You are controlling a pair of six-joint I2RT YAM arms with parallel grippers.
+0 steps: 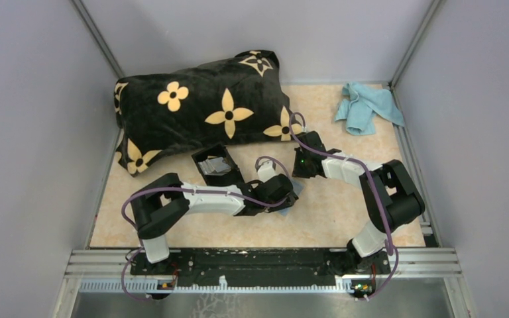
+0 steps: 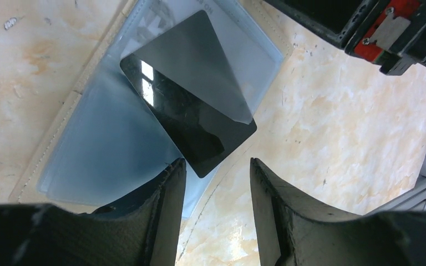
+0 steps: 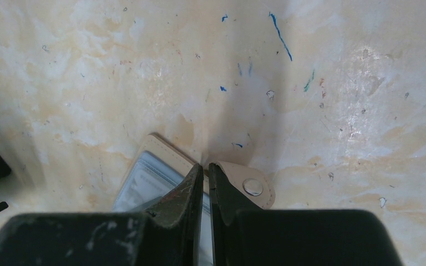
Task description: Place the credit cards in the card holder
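Note:
The card holder (image 2: 105, 149), with bluish see-through sleeves and a stitched beige edge, lies on the table under both grippers. In the left wrist view, a black card (image 2: 183, 119) rests across it, its upper-right part beneath a clear sleeve and its lower-left part uncovered. My left gripper is open just beyond the card's lower corner, with nothing between its fingers. At the holder's snap-tab end (image 3: 169, 152), my right gripper has its fingers almost together; whether the edge is pinched between them cannot be told. From above, the arms hide most of the holder.
A black box (image 1: 229, 176) with several cards inside stands left of the holder, beside the left arm. Behind lies a large black cushion (image 1: 199, 106) with a flower pattern. A light-blue cloth (image 1: 364, 109) sits at the back right. Table space is clear at the front right.

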